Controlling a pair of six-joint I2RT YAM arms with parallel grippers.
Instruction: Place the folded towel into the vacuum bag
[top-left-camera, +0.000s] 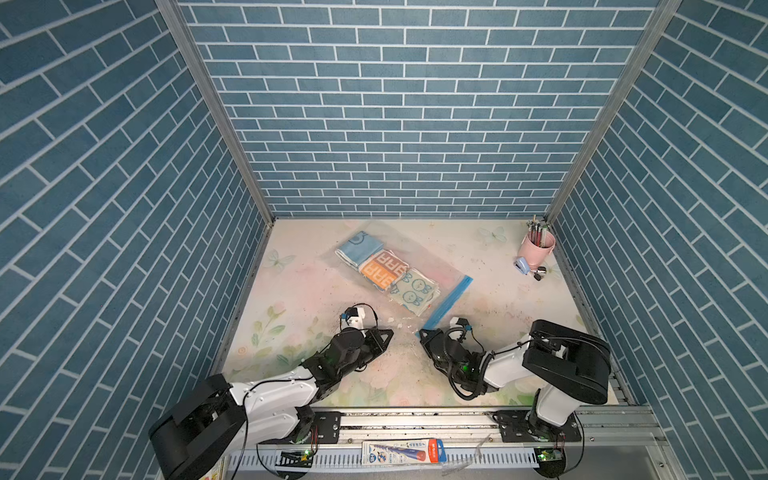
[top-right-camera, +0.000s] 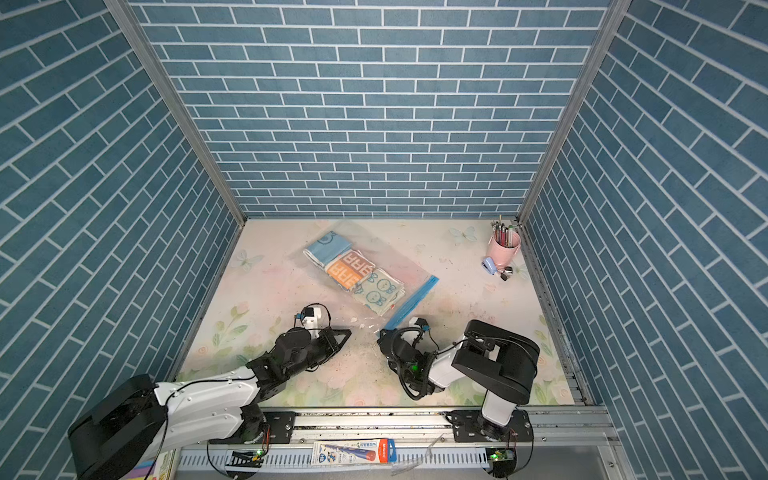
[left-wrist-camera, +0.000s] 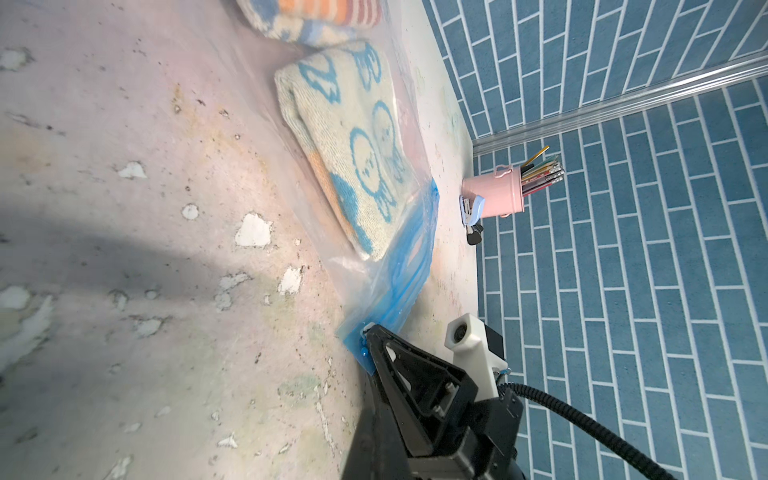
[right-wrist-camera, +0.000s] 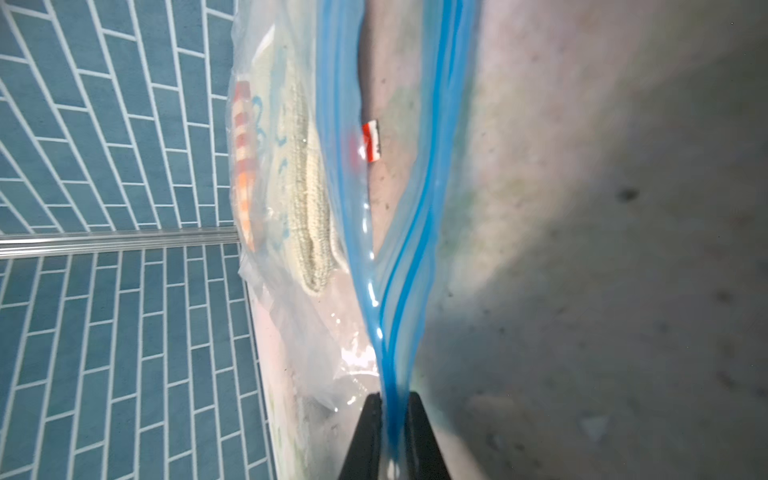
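Note:
A clear vacuum bag with a blue opening strip lies slanted across the middle of the table. Folded towels show through its film in a row: a blue one, an orange one and a cream one with blue animal prints, nearest the opening. At the strip's near corner, my right gripper is shut on the blue edge; beyond it the two sides of the opening spread apart. My left gripper stands left of that corner, shut, with nothing visible between its fingers.
A pink cup of pencils stands at the back right, with small items before it. A boxed item lies on the front rail. Table left and right of the bag is free; tiled walls enclose three sides.

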